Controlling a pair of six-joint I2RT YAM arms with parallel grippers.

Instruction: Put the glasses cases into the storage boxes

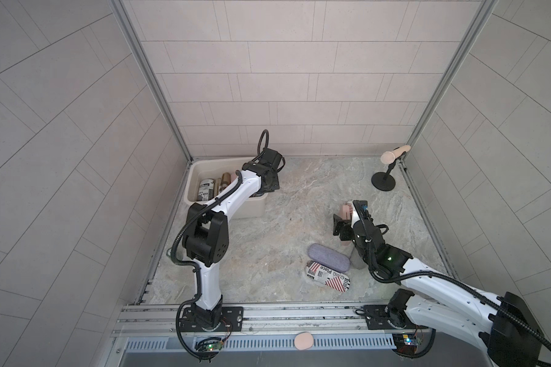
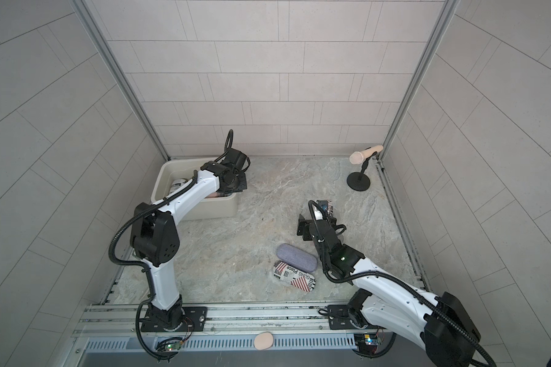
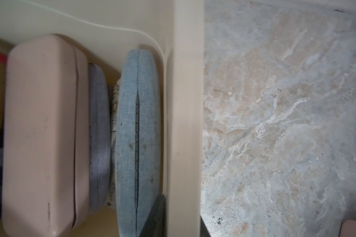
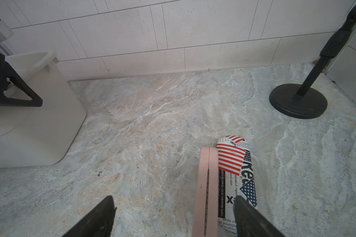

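The cream storage box (image 1: 248, 209) stands at back left with several cases inside. In the left wrist view its side wall runs between the fingers of my left gripper, which is clamped on the rim. Inside lie a pink case (image 3: 39, 138), a lavender case (image 3: 99, 138) and a blue case (image 3: 126, 118). On the table, a pink case (image 4: 205, 189) stands on edge against a flag-and-newsprint case (image 4: 236, 185). My right gripper is open; the pink case appears between its fingers, not gripped. Nearer the front lie a lavender case (image 1: 328, 257) and a newsprint case (image 1: 328, 276).
A black round-based stand (image 1: 383, 181) with a beige top is at the back right. Bare marble table (image 1: 287, 208) lies between the box and the right gripper. Tiled walls close off the back and sides.
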